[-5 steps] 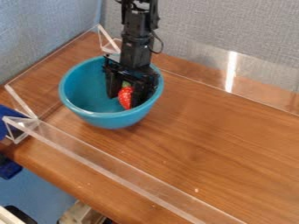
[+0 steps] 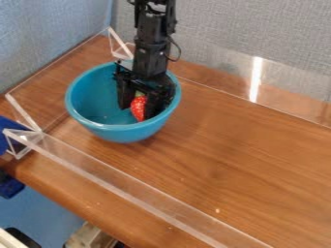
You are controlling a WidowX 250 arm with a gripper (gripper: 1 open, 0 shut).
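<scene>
A light blue bowl sits on the wooden table at the back left. My black gripper reaches down from the top into the bowl's right half, around a small red object. The fingers are dark and overlap the object, so whether they grip it is unclear.
Clear plastic rails run along the left, front and back of the wooden surface, whose right and middle are bare. Grey textured walls stand behind and to the left. A dark blue object lies at the left edge, outside the bowl.
My gripper has shifted very slightly inside the bowl; the bowl and red object look almost the same.
</scene>
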